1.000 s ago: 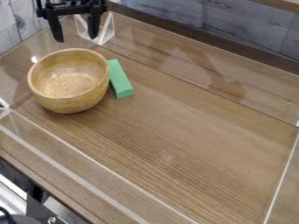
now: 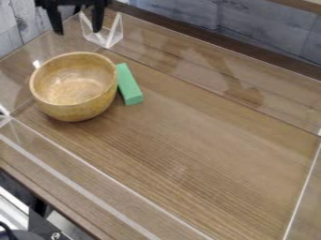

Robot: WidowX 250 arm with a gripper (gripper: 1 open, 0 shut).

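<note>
A wooden bowl (image 2: 75,89) sits empty at the left of the tray, with a green block (image 2: 128,84) lying just to its right. My gripper (image 2: 69,21) is at the top left edge of the view, behind and above the bowl, mostly cut off. Only its dark lower parts show, the two fingers apart.
The wooden tray floor (image 2: 201,150) is clear across the middle and right. A blue-grey wall (image 2: 251,28) runs along the back right, and clear plastic pieces stand near the top left.
My gripper has risen toward the top edge of the view, so less of it shows than about a second ago. The bowl and block have not moved.
</note>
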